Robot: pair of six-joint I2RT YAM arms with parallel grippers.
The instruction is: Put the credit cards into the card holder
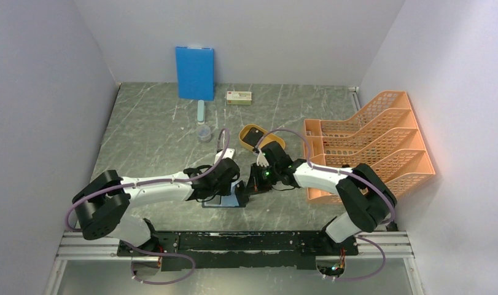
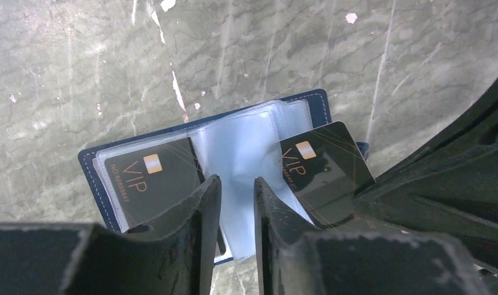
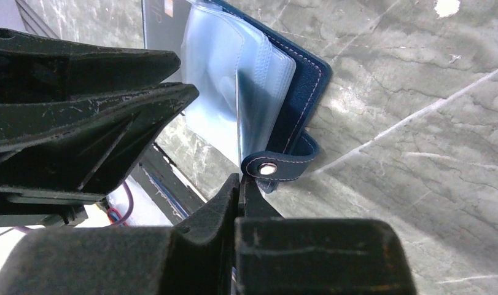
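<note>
The navy card holder (image 2: pixel 319 104) lies open on the table, with clear plastic sleeves (image 2: pixel 237 157). One black VIP card (image 2: pixel 154 178) rests in its left part. A second black VIP card stands tilted at the right sleeve, with my right gripper shut on its edge; in the right wrist view this card shows as a thin line. Whether its far end is inside the sleeve I cannot tell. My left gripper is open above the sleeves, a gap between its fingers and nothing held. The holder's snap strap (image 3: pixel 277 166) curls up beside the right fingertips.
A yellow box (image 1: pixel 277 142) with a black item inside sits behind the right arm. Orange racks (image 1: pixel 369 144) fill the right side. A clear cup (image 1: pixel 204 133) and a small carton (image 1: pixel 239 98) stand farther back. Bare table lies left of the arms.
</note>
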